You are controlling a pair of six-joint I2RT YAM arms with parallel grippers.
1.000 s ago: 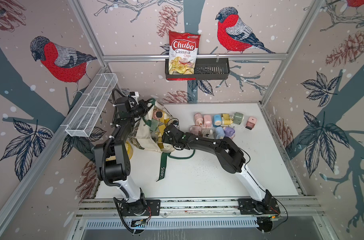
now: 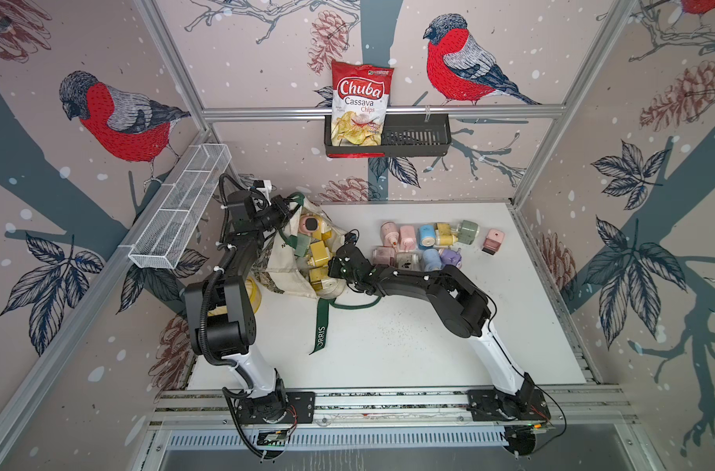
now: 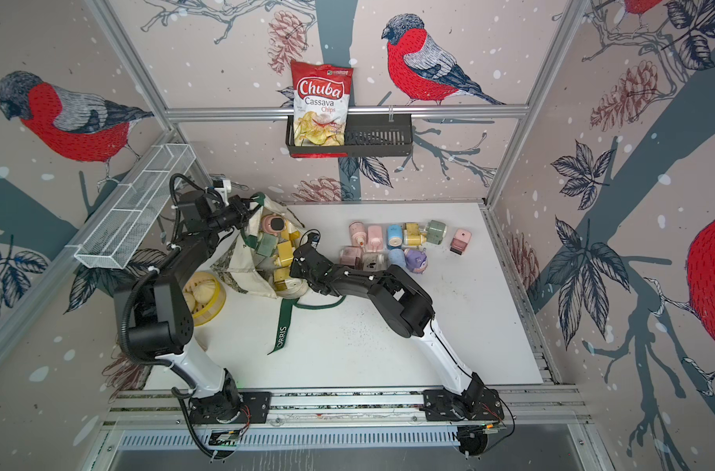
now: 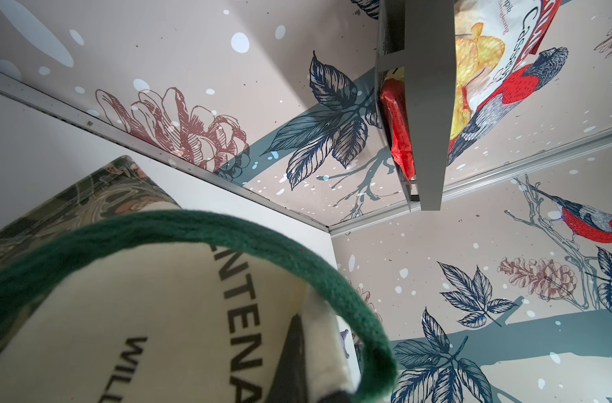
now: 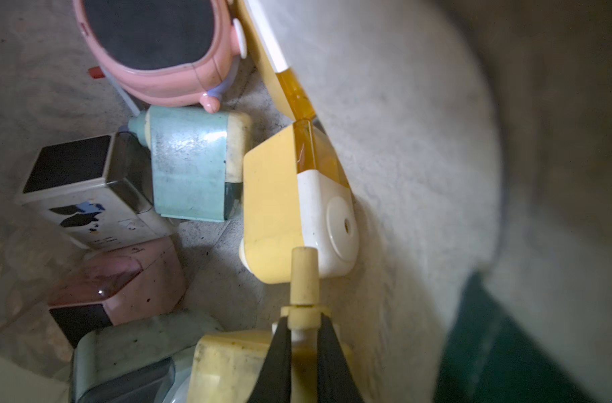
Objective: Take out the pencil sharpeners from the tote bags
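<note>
The cream tote bag [image 2: 283, 271] lies open on the left of the table, with several pencil sharpeners inside. At its far upper edge my left gripper [image 2: 292, 205] is shut on the bag's rim, beside the green strap [image 4: 205, 228]. My right gripper is inside the bag's mouth, its dark fingers [image 5: 277, 362] on either side of a pale yellow knob [image 5: 305, 275] above a yellow sharpener [image 5: 228, 366]; whether they grip it cannot be told. Farther in are a yellow-and-white sharpener [image 5: 275, 201], a teal one [image 5: 188, 161] and a pink one [image 5: 158, 74].
Several sharpeners, including a purple one [image 2: 451, 256] and a red-pink one [image 2: 492, 241], stand on the table's right rear. A yellow bowl [image 3: 208, 298] sits near the left arm. The front and right of the white table [image 2: 451, 345] are otherwise clear.
My right gripper has shifted slightly rightward and toward the rear at the bag's mouth, uncovering more of the yellow sharpeners. The left arm has stayed in place.
</note>
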